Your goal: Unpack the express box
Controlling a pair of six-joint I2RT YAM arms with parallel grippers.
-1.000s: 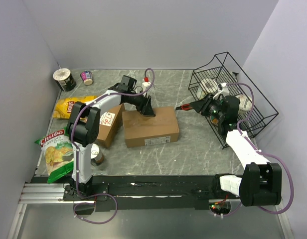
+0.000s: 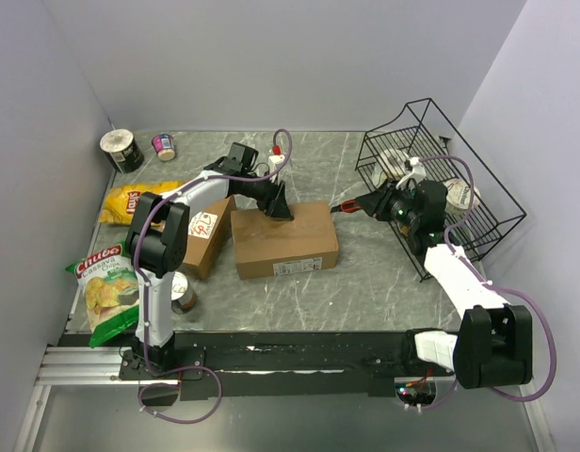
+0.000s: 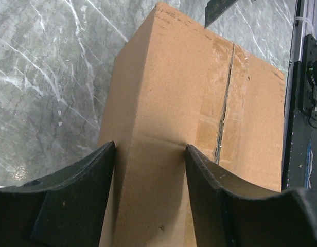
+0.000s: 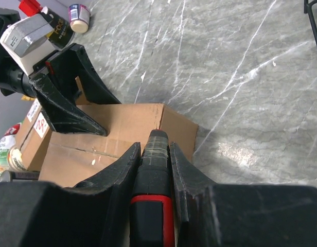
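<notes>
The cardboard express box (image 2: 283, 245) lies mid-table; its taped seam shows in the left wrist view. My left gripper straddles the box's upper edge at the far side, fingers part open against the cardboard. My right gripper (image 2: 373, 201) is shut on a box cutter (image 4: 153, 216) with a red band, its tip pointing left at the box's right end, close to it; whether it touches is unclear.
A second box (image 2: 201, 247) lies left of it, with chip bags (image 2: 107, 290) and cans (image 2: 121, 151) beyond. A wire rack (image 2: 497, 226) fills the right side. Bare table lies behind and in front of the box.
The right arm and cutter have shifted very slightly. The left arm and the box look unchanged.
</notes>
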